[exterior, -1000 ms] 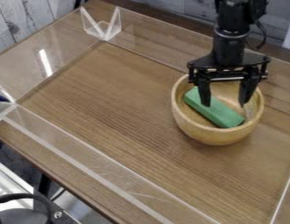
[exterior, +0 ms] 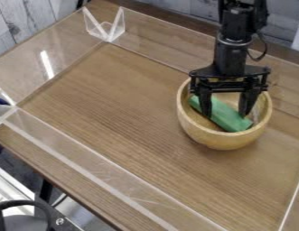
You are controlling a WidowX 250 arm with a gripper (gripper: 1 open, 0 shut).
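My black gripper (exterior: 228, 88) reaches down from the top right into a light wooden bowl (exterior: 221, 137), with its fingers open. A green elongated object (exterior: 218, 115) lies slanted in the bowl, beneath and between the fingers. The fingertips are at or just inside the bowl; whether they touch the green object I cannot tell.
The bowl stands on a wooden table (exterior: 116, 126). A clear holder (exterior: 106, 25) stands at the back left. Dark cables and a device (exterior: 22, 217) are at the lower left. The table's middle and left are otherwise clear.
My gripper has moved lower into the bowl, over the green object. The bowl and the object look about the same.
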